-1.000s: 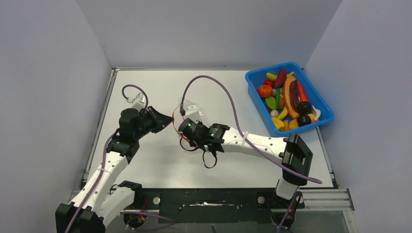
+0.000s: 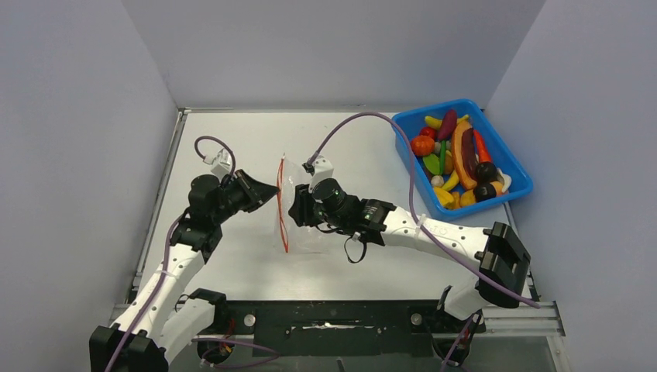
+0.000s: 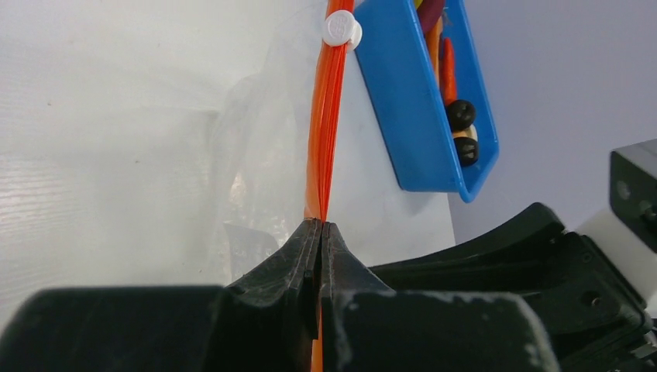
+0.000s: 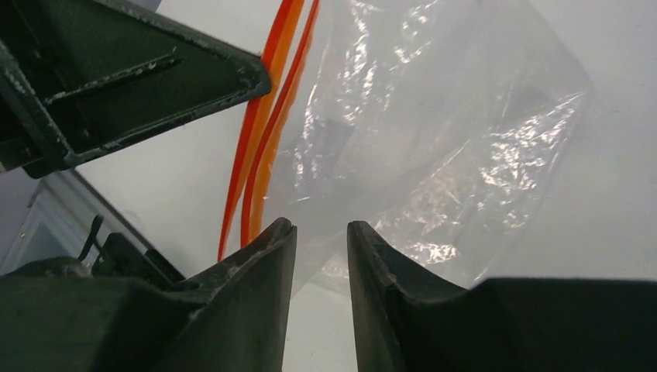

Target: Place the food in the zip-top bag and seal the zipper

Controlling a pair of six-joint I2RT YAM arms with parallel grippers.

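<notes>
The clear zip top bag (image 4: 434, 155) stands on the table with nothing visible inside. My left gripper is shut on its orange zipper edge (image 3: 325, 132), which runs out above and below the fingers. On that edge, beyond the fingertips in the left wrist view, sits a white slider (image 3: 339, 29). My right gripper is part open at the clear body of the bag, just right of the orange edge in the top view. Only a stretch of plastic and table shows through its gap, and I see nothing pinched there. Food (image 2: 453, 159) of many colours lies in the blue bin.
The blue bin (image 2: 514, 188) stands at the far right of the table. My right arm (image 2: 411, 229) crosses the right half of the table. Bare white table (image 2: 256, 132) lies behind the bag and in front of it.
My right gripper drew back to the right. The left gripper keeps its hold with only slight shifts; the orange edges now look closer together.
</notes>
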